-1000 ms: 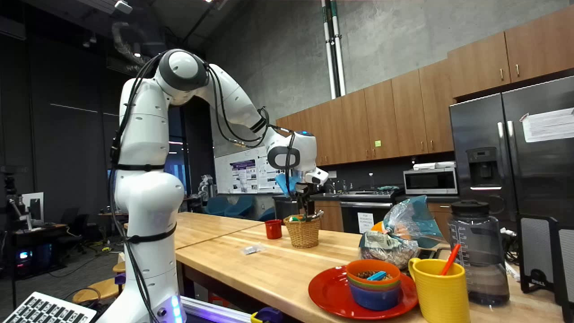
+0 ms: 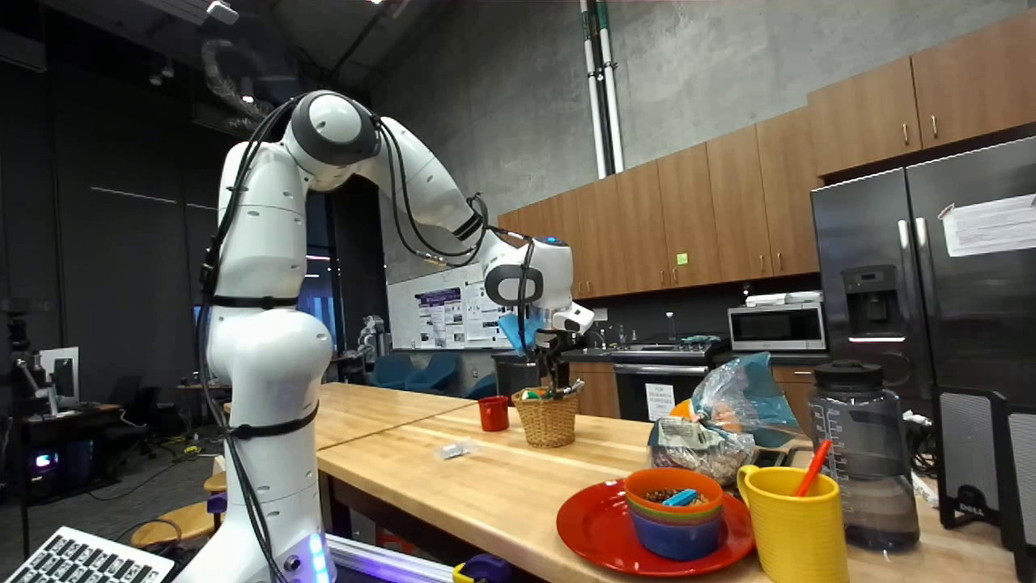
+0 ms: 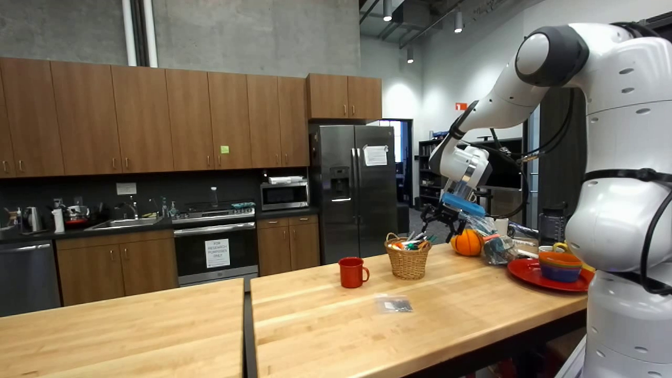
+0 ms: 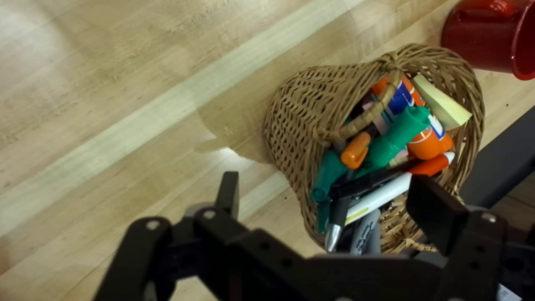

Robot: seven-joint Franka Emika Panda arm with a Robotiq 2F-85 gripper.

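Observation:
In the wrist view my gripper is open, its two black fingers spread wide. Between and beyond them is the wicker basket (image 4: 296,118), filled with markers, pens and glue sticks. A green marker (image 4: 398,135) and a white pen (image 4: 378,198) lie among its contents. Nothing appears gripped. From the second exterior view, the gripper (image 3: 439,220) hangs above and slightly right of the basket (image 3: 408,264). Close beside the basket stands a red mug (image 3: 351,273).
A small clear packet (image 3: 395,305) lies on the wooden table (image 3: 315,327). Right of the basket are an orange pumpkin (image 3: 466,242), a plastic bag (image 3: 497,245) and a red plate (image 3: 535,276) with stacked bowls. The table's left part is clear.

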